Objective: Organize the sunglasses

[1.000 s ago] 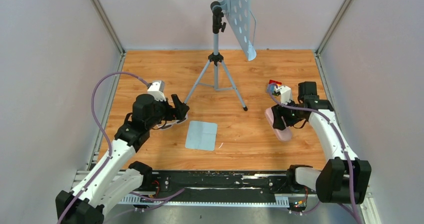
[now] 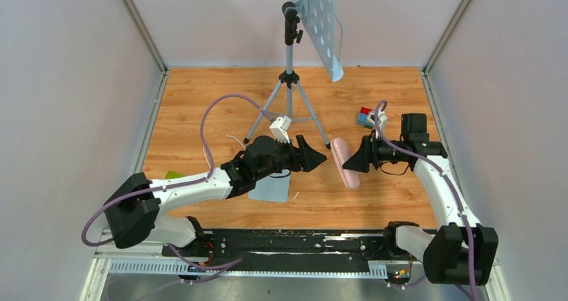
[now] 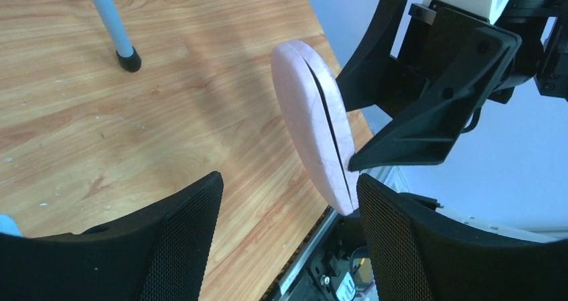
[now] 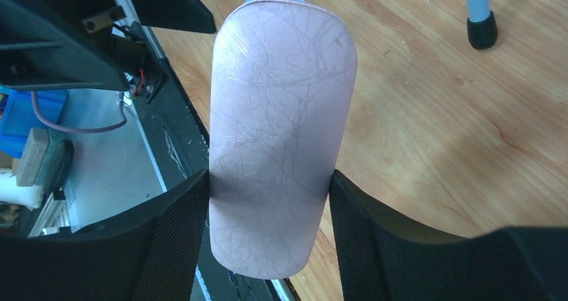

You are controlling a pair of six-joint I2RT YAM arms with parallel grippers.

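Note:
A long pink glasses case is held up off the table by my right gripper, which is shut on its sides. In the left wrist view a dark seam runs along the case, and its lid looks closed. My left gripper stands open just left of the case, with empty space between its fingers; the two do not touch. Thin white pieces, apparently the sunglasses, show behind the left arm, which hides most of them.
A grey-blue cloth lies flat below the left gripper. The tripod with a perforated panel stands at the back middle. Coloured blocks sit behind the right gripper. The table's front middle is mostly bare.
My left gripper has swung right from beside the sunglasses, over the cloth, toward the case. The right gripper has lifted the case and carried it left, toward the left gripper.

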